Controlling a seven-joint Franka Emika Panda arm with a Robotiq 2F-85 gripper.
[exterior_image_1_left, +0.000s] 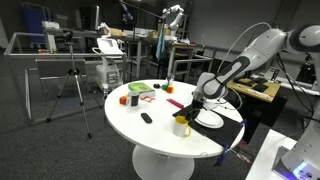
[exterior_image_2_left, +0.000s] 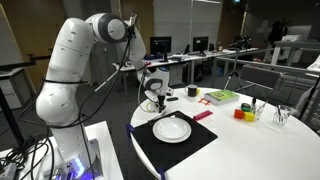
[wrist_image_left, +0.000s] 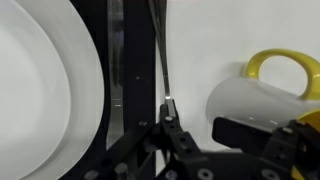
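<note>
My gripper is shut on a thin metal utensil (wrist_image_left: 161, 52), whose long narrow shaft runs up the wrist view from the fingers. Which kind of utensil it is cannot be told. A white plate (wrist_image_left: 45, 80) lies left of the gripper, with another slim utensil (wrist_image_left: 116, 60) beside it on the black mat. To the right stands a white mug (wrist_image_left: 250, 103) with a yellow handle, partly hidden by the gripper body. In the first exterior view, the gripper (exterior_image_1_left: 194, 103) is low over the table between the mug (exterior_image_1_left: 181, 127) and the plate (exterior_image_1_left: 209, 118).
The black mat (exterior_image_2_left: 187, 147) lies under the plate near the table edge. Further off are a green book (exterior_image_2_left: 222, 97), a red object (exterior_image_2_left: 204, 101) and several small containers. The white table (exterior_image_2_left: 240, 145) has broad clear room in the middle.
</note>
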